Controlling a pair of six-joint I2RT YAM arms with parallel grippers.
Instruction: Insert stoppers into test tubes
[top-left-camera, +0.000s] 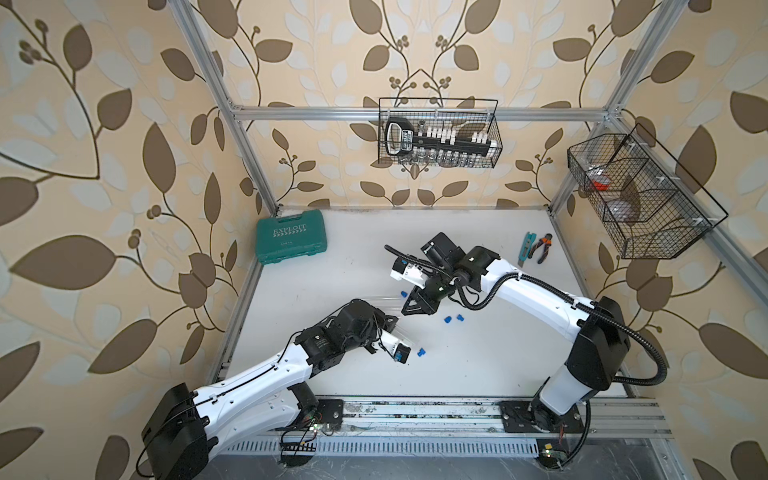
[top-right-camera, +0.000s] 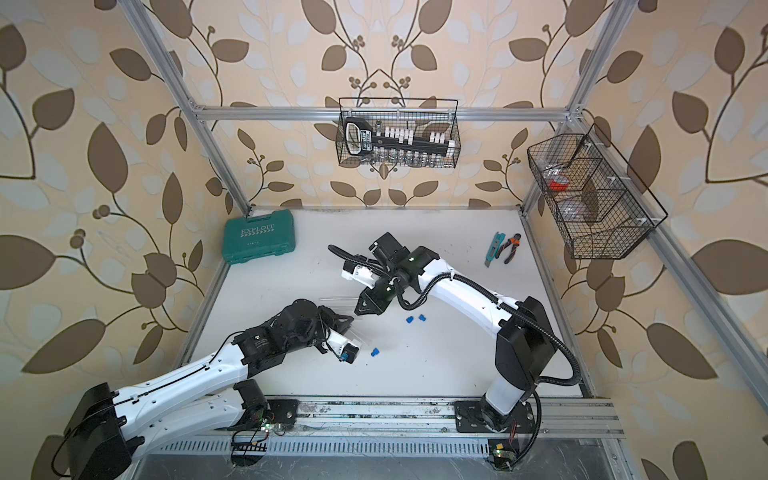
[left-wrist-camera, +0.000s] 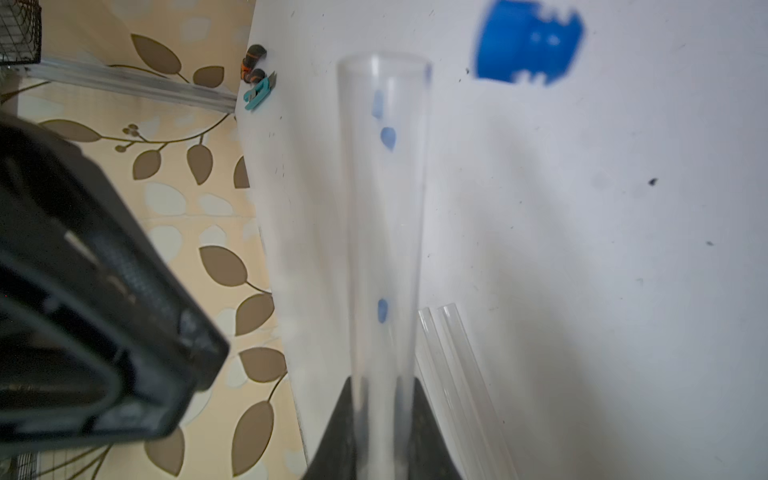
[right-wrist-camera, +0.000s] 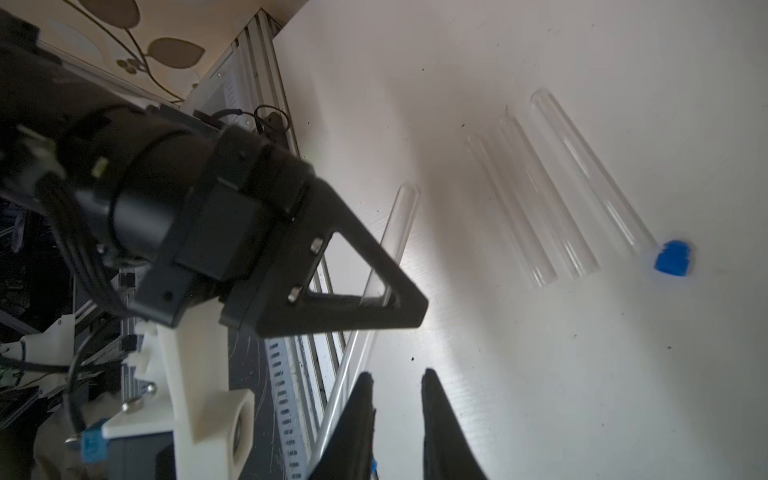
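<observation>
A clear test tube stands between the fingers of my left gripper, which is shut on it; the tube's rim end points away from the gripper. My right gripper is open a little, with a gap and nothing between its fingertips. It is close beside the held tube. A blue stopper, blurred, shows off to the side of the tube's rim; from above, this stopper appears near the left gripper. Two more stoppers lie on the table, and another stopper sits by the end of a loose tube.
Several loose clear tubes lie on the white table. A green case stands at the back left; pliers and a teal cutter lie at the back right. Wire baskets hang above the table. The right side of the table has free room.
</observation>
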